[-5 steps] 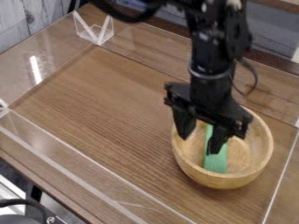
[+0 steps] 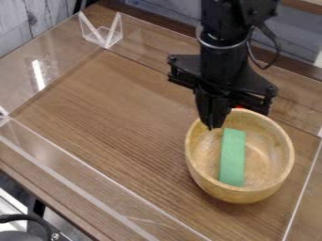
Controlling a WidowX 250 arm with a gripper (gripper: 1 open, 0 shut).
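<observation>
A cream bowl [image 2: 269, 181] sits at the right of the wooden table, with a green block [image 2: 232, 158] lying lengthwise inside it. My black gripper [image 2: 212, 120] is above the bowl's back left rim, shut, with nothing visible between its fingers. A small red item shows behind the gripper at the bowl's back, mostly hidden.
The wooden table [image 2: 101, 141] is clear to the left and front of the bowl. A clear plastic V-shaped holder [image 2: 104, 28] stands at the back left. Cables lie at the lower left edge.
My gripper has risen and moved back from over the bowl, uncovering more of the green block.
</observation>
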